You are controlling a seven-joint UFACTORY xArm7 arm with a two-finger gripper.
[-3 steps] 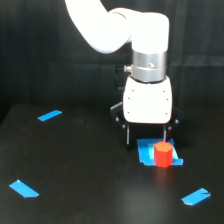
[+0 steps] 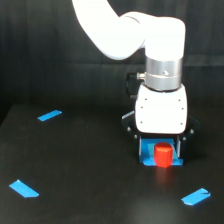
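Note:
A small red block [image 2: 163,157] rests on a blue square [image 2: 150,146] marked on the black table. The white gripper [image 2: 160,151] of the arm is low over it, with its dark fingers at either side of the blue square. I cannot tell whether they touch the block.
Short blue tape strips lie at the back left [image 2: 49,115], front left [image 2: 24,188] and front right [image 2: 196,196]. The left and middle of the dark table [image 2: 90,170] are clear.
The gripper has moved to the right and lower, from just above and left of the blue square to down around it and the red block.

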